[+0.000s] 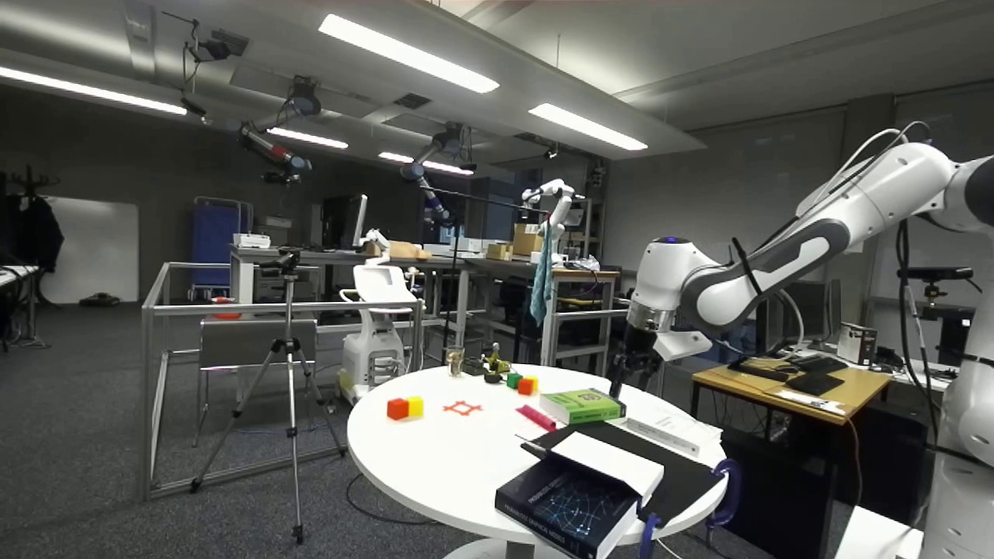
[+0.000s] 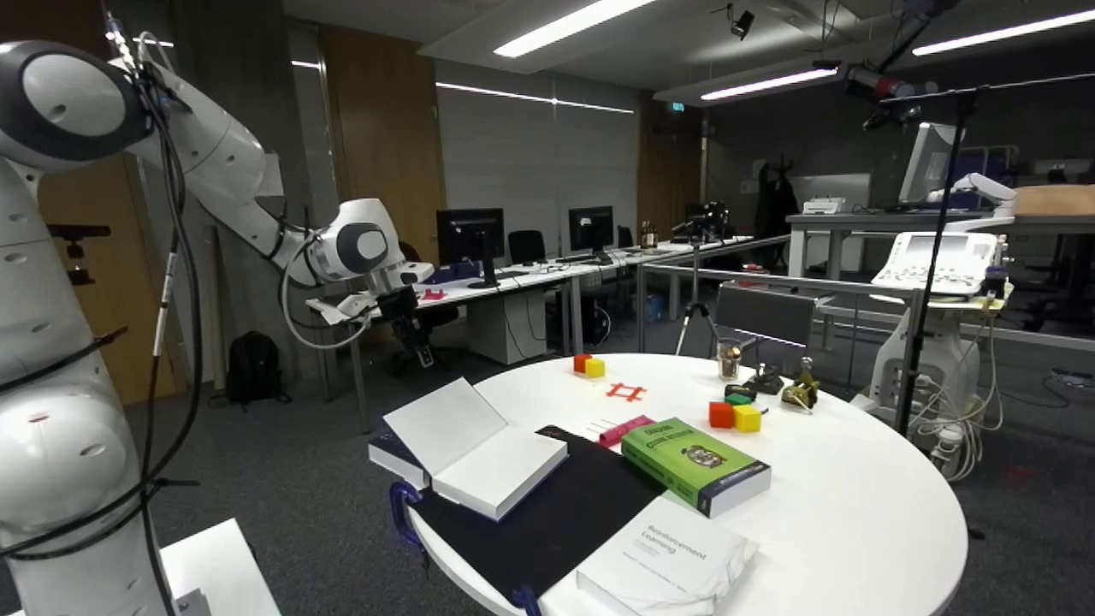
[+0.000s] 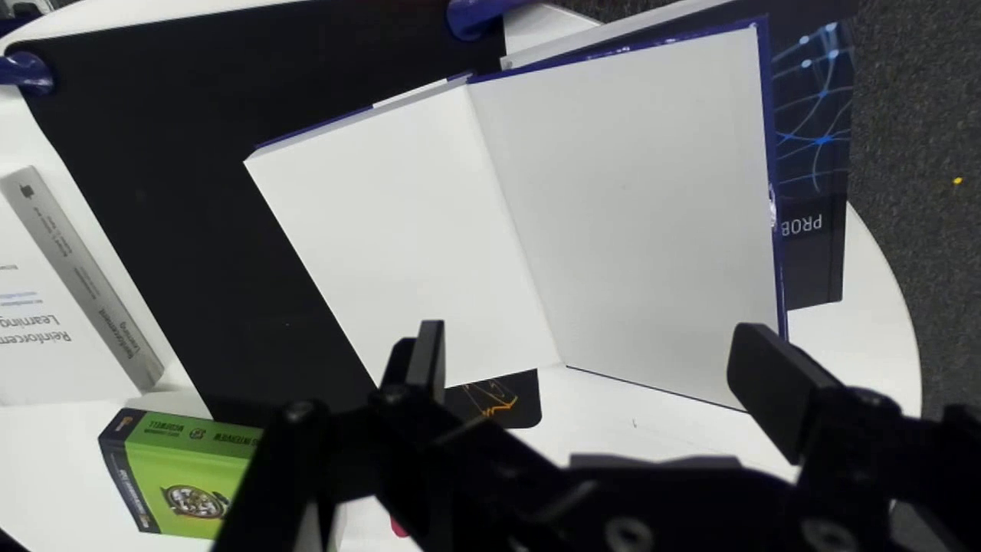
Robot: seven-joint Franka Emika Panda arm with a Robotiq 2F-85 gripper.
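An open book (image 3: 405, 244) with blank white pages lies on a black mat, its raised cover (image 3: 634, 211) leaning on a dark book (image 3: 814, 165). In exterior view 2 the same open book (image 2: 500, 467) is at the table's near left. My gripper is open above the table, its two fingers wide apart with nothing between them. In front of the open pages, the fingertips (image 3: 763, 368) appear near the book's lower corners in the wrist view; they look clear of it. Exterior view 1 has the gripper (image 1: 629, 377) hanging tilted on the near side of the green book (image 1: 585, 405).
Blue clamps (image 2: 403, 508) hold the black mat (image 2: 585, 503) at the table edge. A white book (image 2: 667, 559) lies beside it. Coloured cubes (image 2: 734, 416), a red frame (image 2: 625, 391) and a pink object (image 2: 624, 430) occupy the far side. Bare white tabletop (image 1: 419, 456) shows at the left.
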